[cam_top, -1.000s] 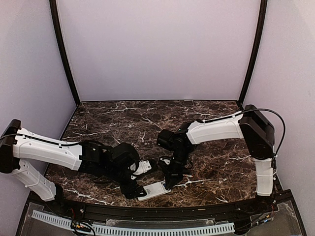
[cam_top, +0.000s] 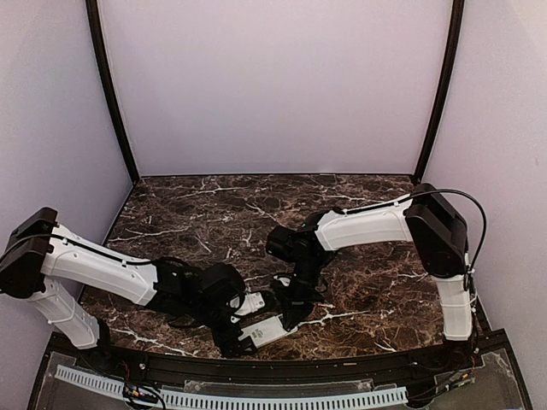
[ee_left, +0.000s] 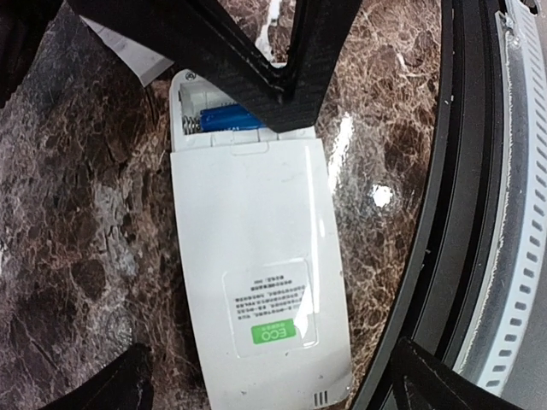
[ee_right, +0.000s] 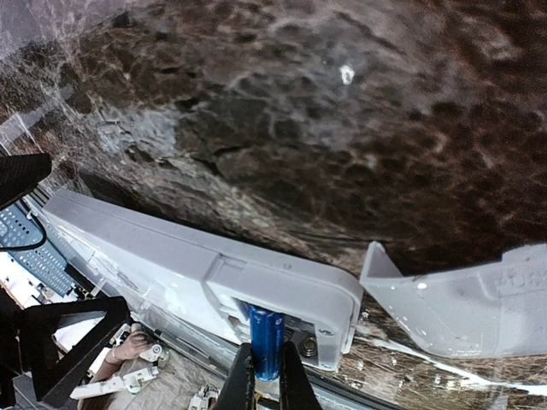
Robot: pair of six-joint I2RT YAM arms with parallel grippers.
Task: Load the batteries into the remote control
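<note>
The white remote control lies back side up near the table's front edge, its battery compartment uncovered at one end. A blue battery sits at that compartment, beside a coil spring. My right gripper is shut on the battery's near end; in the left wrist view its dark fingers cover part of the compartment. Whether the battery is fully seated cannot be told. My left gripper stands open, its fingers on either side of the remote's far end. Its contact with the remote is unclear.
The loose white battery cover lies on the marble table beside the compartment end. A dark rail runs along the front edge close to the remote. The back of the table is clear.
My left gripper has shifted slightly toward the front edge over the remote's left end. The right arm has moved a little to the left, staying at the compartment end.
</note>
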